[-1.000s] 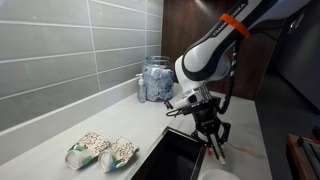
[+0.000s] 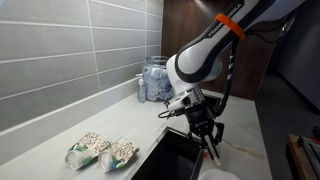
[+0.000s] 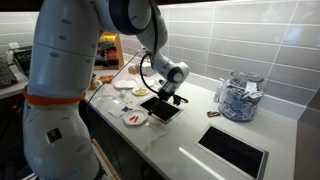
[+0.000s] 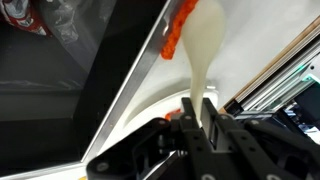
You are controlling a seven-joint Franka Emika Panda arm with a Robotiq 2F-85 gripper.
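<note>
In the wrist view my gripper is shut on the handle of a pale cream spoon-like utensil (image 4: 201, 35), whose broad end points away from the fingers. Beneath it a white plate (image 4: 150, 112) with red-orange pieces shows partly, the rest covered by the gripper. A red-orange strip (image 4: 177, 30) lies along the rim of a black bin (image 4: 95, 95), beside the utensil. From exterior view 1, the gripper (image 2: 213, 146) points down just right of the black bin (image 2: 170, 160), above the white plate (image 2: 218, 175).
Two patterned cartons (image 2: 85, 150) lie left of the bin. A large glass jar (image 2: 158, 82) and a small bottle (image 2: 141, 88) stand near the wall. In exterior view 2 another dark rectangular opening (image 3: 230, 150) lies at the right, with clear white counter around it.
The arm has shifted slightly to the left in exterior view 1, and the wrist has tilted a little. The cartons, jar and bin have not moved.
</note>
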